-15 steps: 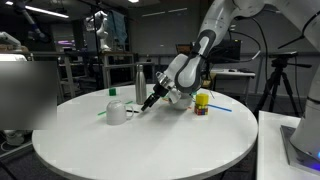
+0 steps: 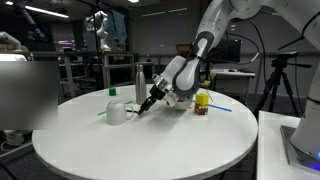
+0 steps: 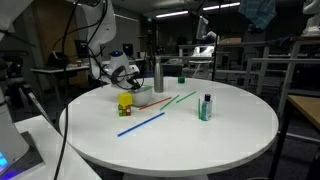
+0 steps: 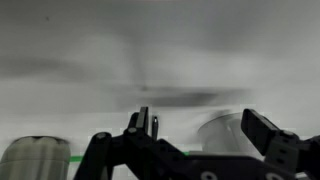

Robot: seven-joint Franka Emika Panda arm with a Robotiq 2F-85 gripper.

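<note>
My gripper stands open, its two dark fingers apart at the bottom of the wrist view. Between them, near the left one, shows the end of a thin dark stick (image 4: 154, 127). A white mug (image 2: 117, 112) sits just left of the gripper (image 2: 146, 105) in exterior view 1. That mug (image 4: 225, 132) appears beside the right finger in the wrist view. Low over the table, the gripper's tips are small in both exterior views, so contact cannot be told. A white bowl (image 3: 143, 96) rests near the arm.
A metal bottle (image 2: 140, 84) stands behind the gripper. Around the bowl are a yellow block (image 3: 125, 102), a red marker (image 3: 155, 104), a green marker (image 3: 185, 97) and a blue marker (image 3: 141, 124). A small bottle (image 3: 205, 107) is farther right. The table's front (image 2: 120, 155) is clear.
The gripper has shifted only very slightly, if at all. The mug, bowl and yellow block keep their places.
</note>
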